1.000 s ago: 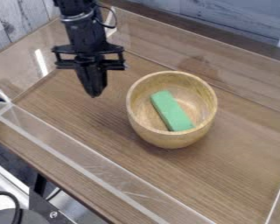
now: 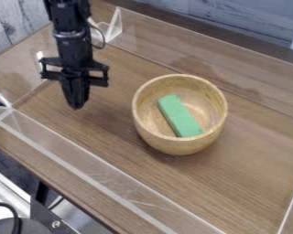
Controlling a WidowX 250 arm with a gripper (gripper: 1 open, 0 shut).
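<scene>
The black gripper (image 2: 73, 80) hangs over the wooden table at the upper left, shut, with nothing seen between its fingers. To its right, a round beige bowl (image 2: 205, 102) holds a green oblong block (image 2: 179, 114), lying lengthwise and slightly slanted.
The table (image 2: 174, 183) is clear to the right, at the back and in the front middle. A clear plastic edge runs along its left side, and a dark cable (image 2: 8, 219) shows at the lower left corner.
The gripper has moved left, away from the bowl, and a little toward the front. The bowl and green block stay where they were.
</scene>
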